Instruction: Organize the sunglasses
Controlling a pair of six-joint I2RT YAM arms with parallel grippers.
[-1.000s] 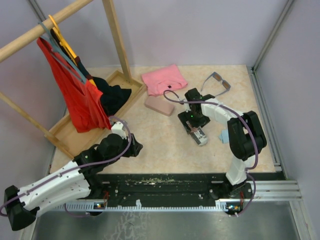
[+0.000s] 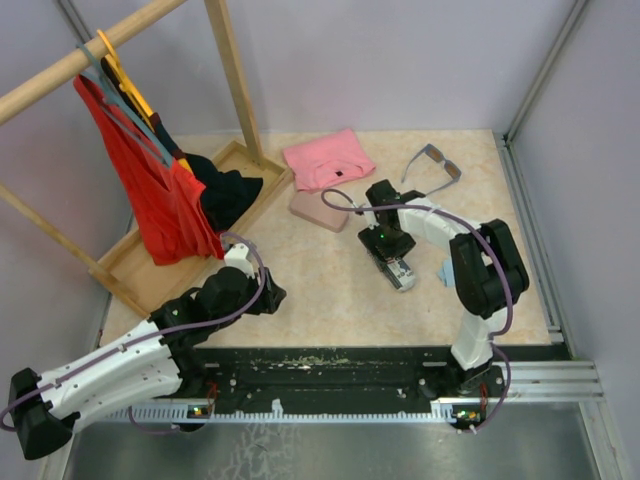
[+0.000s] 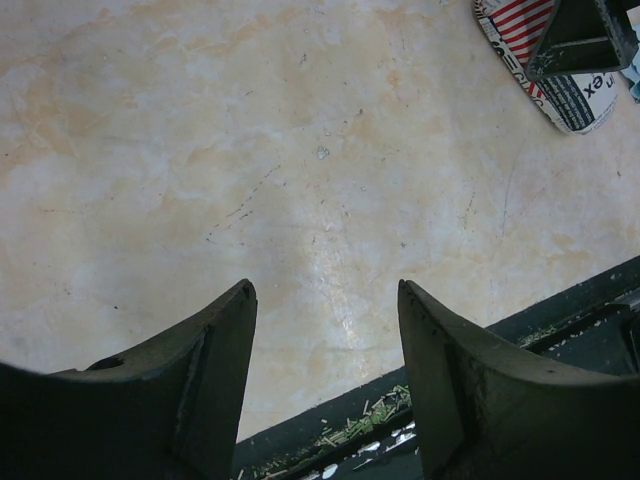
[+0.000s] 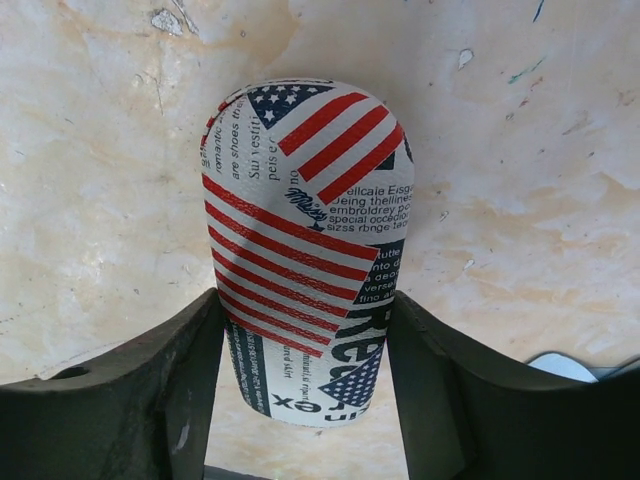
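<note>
The sunglasses lie unfolded on the table at the back right, with no gripper near them. A glasses case printed with flag stripes and newsprint rests in the right-centre part of the table. My right gripper is over it. In the right wrist view the fingers press on both long sides of the case, so that gripper is shut on it; the case looks closed. At the left, my left gripper stands open over bare table, with nothing between its fingers.
Behind the middle lie a pink folded cloth and a brownish flat case. A light blue cloth is right of the printed case. The wooden rack with hanging clothes fills the left. The front centre of the table is clear.
My right gripper has shifted very slightly over the printed case. The left arm and the sunglasses stay where they were.
</note>
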